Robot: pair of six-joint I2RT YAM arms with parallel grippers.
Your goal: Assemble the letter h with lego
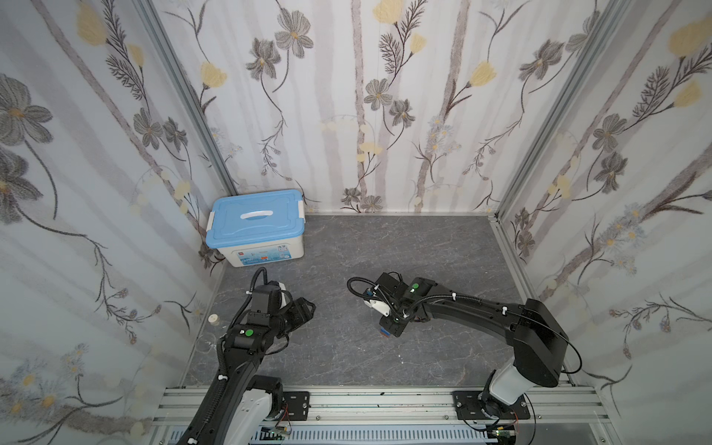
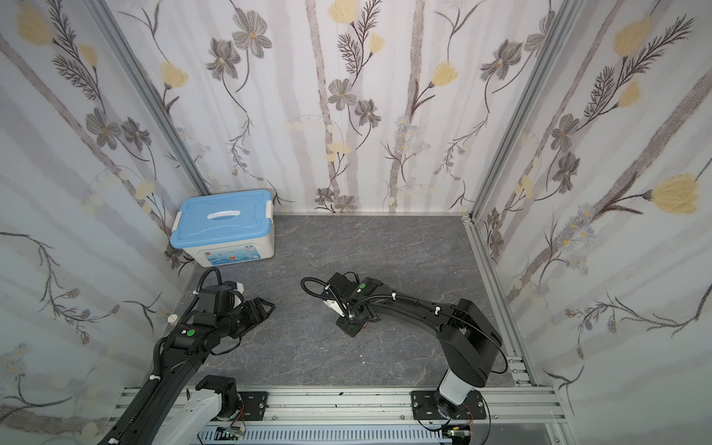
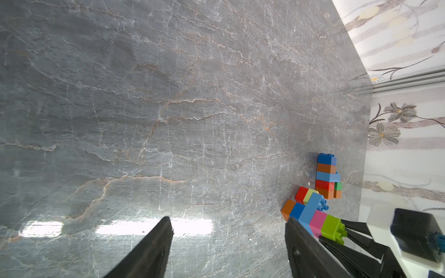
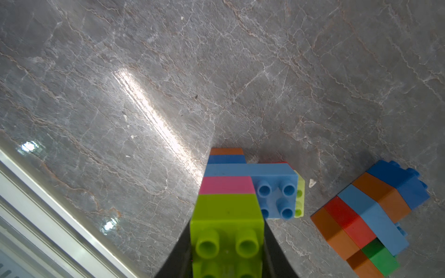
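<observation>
One lego assembly of orange, blue, red, light green, light blue, pink and green bricks (image 4: pixel 227 185) is in my right gripper, which is shut on its green end brick (image 4: pixel 227 208). A second assembly (image 4: pixel 361 217) of blue, orange, light blue, red and green bricks lies on the floor beside it, to the right in the right wrist view. My left gripper stands open over bare floor at the left, nothing between its fingers, apart from both assemblies.
A white storage box with blue lid (image 1: pixel 256 222) stands at the back left. The middle and back right of the grey floor (image 2: pixel 385 252) are clear. A metal rail (image 2: pixel 333 396) runs along the front edge.
</observation>
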